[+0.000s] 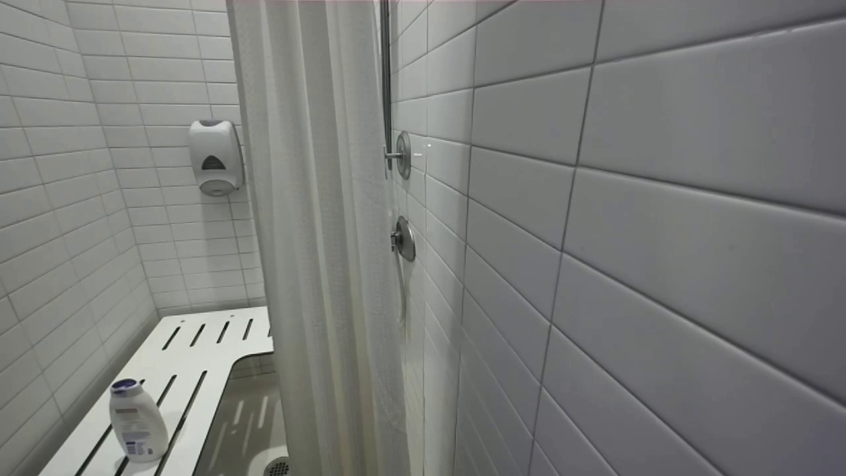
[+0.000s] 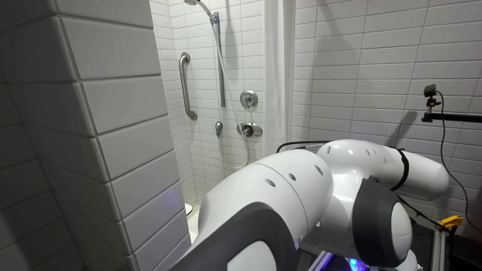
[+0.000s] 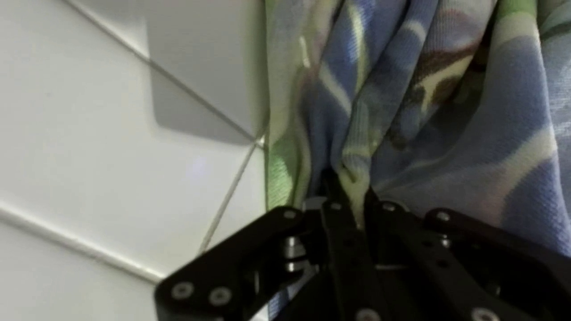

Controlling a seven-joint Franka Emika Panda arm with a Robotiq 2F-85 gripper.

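Note:
In the wrist view my gripper is shut on a fold of patterned cloth [image 3: 455, 160]. The cloth is blue with green, cream and brown patches, and hangs in several loose folds above and to the right of the fingers. White wall tiles [image 3: 96, 160] fill the left of that view, close beside the cloth. Exterior view 2 shows the white arm [image 2: 271, 189], but its gripper end is out of sight there. Neither the arm nor the cloth appears in exterior view 1.
A white curtain [image 1: 317, 238] hangs beside the tiled wall. On the slotted bench [image 1: 190, 341] stands a white bottle [image 1: 139, 424]. A soap dispenser [image 1: 215, 158] is on the back wall. Near the arm, a tiled corner [image 2: 122, 126] juts out at left.

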